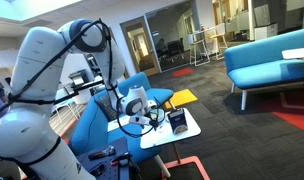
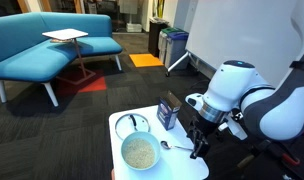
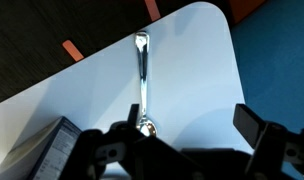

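Observation:
A shiny metal spoon [image 3: 143,75] lies on the white table [image 3: 192,65] in the wrist view, its rounded bowl close to my left finger. My gripper is open, with the spoon's bowl and bare tabletop showing between its fingertips. In exterior view 2 the gripper [image 2: 199,148] hangs low over the right part of the table, just right of the spoon [image 2: 176,147]. Left of the spoon sits a light blue bowl [image 2: 123,154] with grainy contents. The arm hides most of the bowl in exterior view 1.
A dark box [image 2: 167,110] stands upright at the table's back, near the gripper. Beside the bowl lies a round clear lid [image 2: 132,124]. A blue sofa [image 3: 277,65] borders the table. Free tabletop shows near the spoon.

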